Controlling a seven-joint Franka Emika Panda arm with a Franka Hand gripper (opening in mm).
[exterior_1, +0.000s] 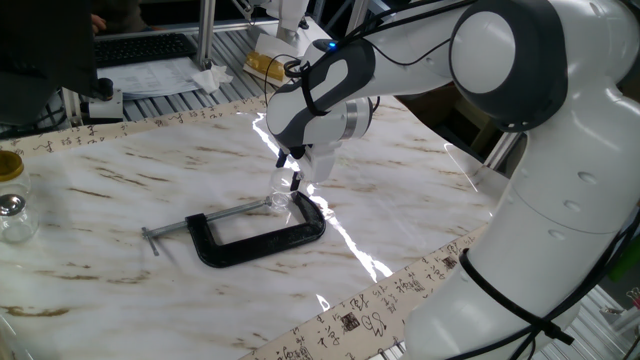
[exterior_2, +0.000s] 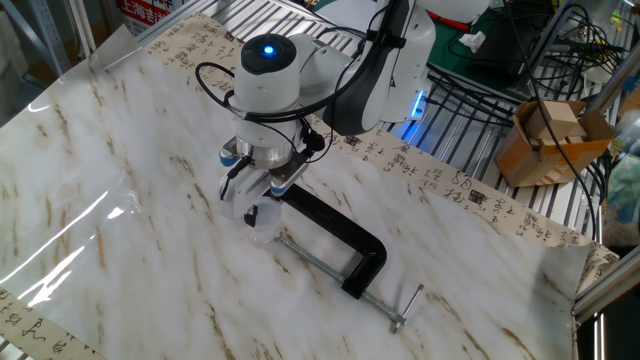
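Note:
A black C-clamp (exterior_1: 262, 244) with a metal screw lies flat on the marble-patterned table; exterior view 2 shows its frame (exterior_2: 345, 230) and T-shaped handle (exterior_2: 408, 306). A small clear container (exterior_2: 264, 222) stands at the clamp's end, between the frame tip and the screw tip. It is hard to make out in exterior view 1, where the clear container (exterior_1: 281, 198) blends with the glare. My gripper (exterior_1: 289, 171) points down at this container, its dark fingertips (exterior_1: 296, 181) at the upper part. Whether the fingers press on it is unclear.
Two clear jars stand at the left table edge, one with a yellow lid (exterior_1: 10, 165) and one with a silver lid (exterior_1: 12, 205). A cardboard box (exterior_2: 555, 140) sits on the rack outside the table. Much of the marble surface (exterior_2: 120, 190) is bare.

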